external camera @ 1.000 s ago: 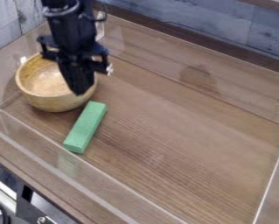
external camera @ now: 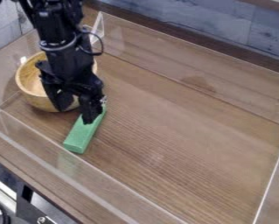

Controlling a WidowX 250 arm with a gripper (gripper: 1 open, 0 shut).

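Note:
My black gripper (external camera: 75, 112) hangs over the left part of the wooden table, open, in front of a round tan bowl (external camera: 38, 77), which it partly hides. Just below the fingers a green oblong object (external camera: 80, 136) lies on the table, running diagonally; its upper end is partly behind the right finger.
The table (external camera: 183, 105) is bare to the middle and right. A grey plank wall (external camera: 223, 22) runs along the back right. At the lower left, beyond the table's edge, part of a dark object with white shows.
The gripper has come forward and down from above the bowl's back to the upper end of the green object. The bowl and green object appear unmoved.

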